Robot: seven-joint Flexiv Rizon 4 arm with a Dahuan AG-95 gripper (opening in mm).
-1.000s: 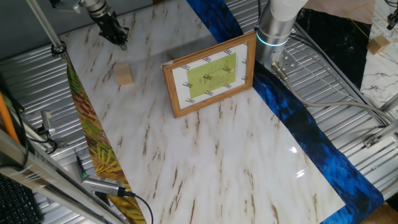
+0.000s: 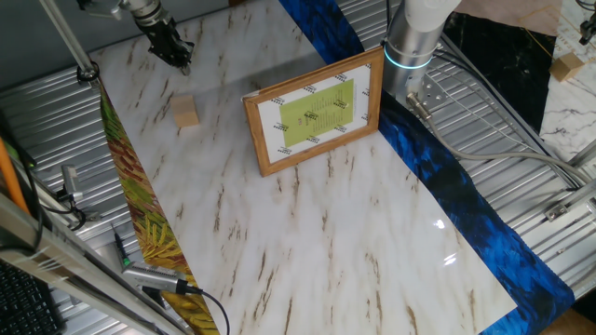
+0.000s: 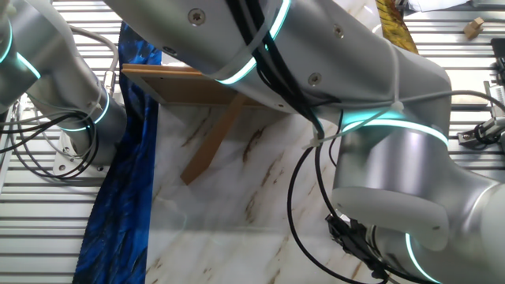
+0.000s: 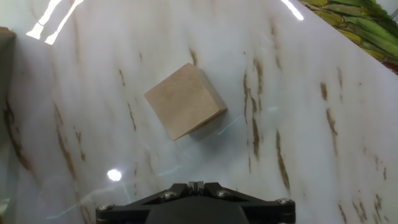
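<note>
A small plain wooden block [image 2: 185, 111] rests on the marble-patterned tabletop. From the wrist view, the same block [image 4: 185, 101] lies turned at an angle, ahead of my gripper and clear of it. The fingers meet at the middle of the lower edge, with nothing visible between them. In exterior view 1 the gripper [image 2: 185, 69] hangs above the table, on the far side of the block. A wooden picture frame [image 2: 317, 113] with a green print stands upright to the block's right. Exterior view 2 shows its back and its wooden leg [image 3: 213, 142]; the block is hidden there.
Blue cloth [image 2: 438, 177] runs along one table edge and yellow-green leaf-patterned cloth [image 2: 149, 223] along the other. My own arm's column [image 2: 410, 56] rises behind the frame. The marble tabletop [image 2: 317, 251] in front of the frame is clear.
</note>
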